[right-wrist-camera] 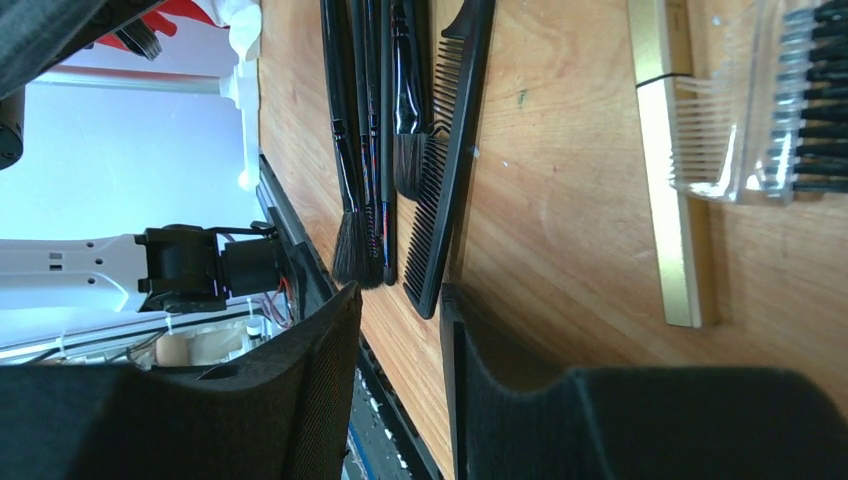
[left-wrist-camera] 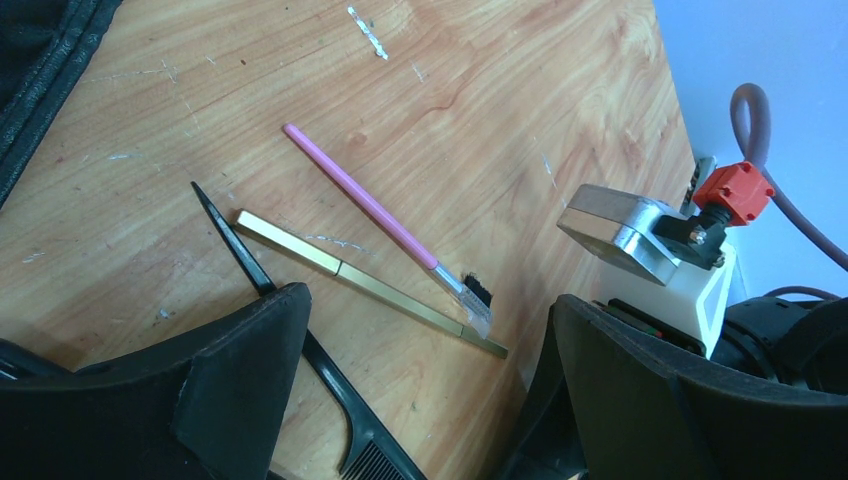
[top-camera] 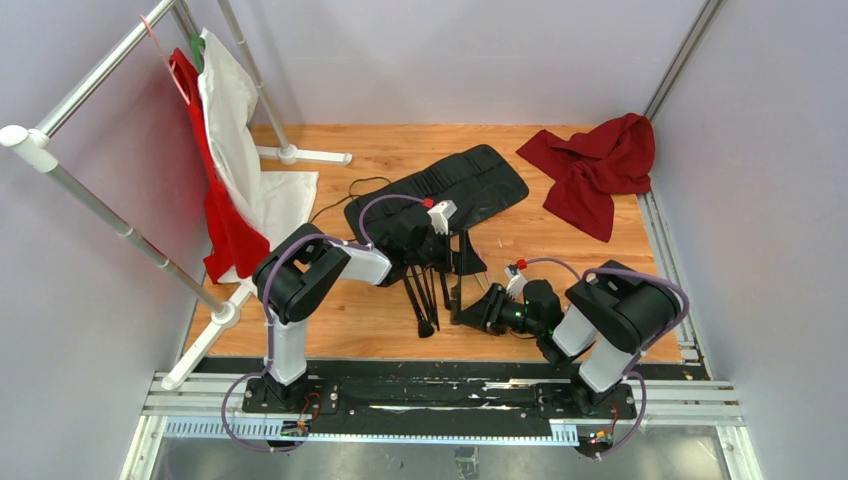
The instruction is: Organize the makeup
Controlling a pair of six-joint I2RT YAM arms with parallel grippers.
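A black tail comb (right-wrist-camera: pixel 468 115) lies on the wooden table, its toothed end between the fingertips of my right gripper. That gripper is part open, with a gap left of the comb and the comb's end close to the right finger. My left gripper is wide open above the comb's pointed handle (left-wrist-camera: pixel 222 225), which one finger partly covers. Below its gap are a gold stick (left-wrist-camera: pixel 390 293) and a pink-handled brush (left-wrist-camera: pixel 365 200). Several black brushes (right-wrist-camera: pixel 345 150) lie left of the comb. The black brush roll (top-camera: pixel 490 185) is spread out behind the arms.
A dark red cloth (top-camera: pixel 600 170) is at the back right. On the left stands a white rack (top-camera: pixel 90 80) with red and white cloths hanging. Bare table shows right of the roll and at the front left.
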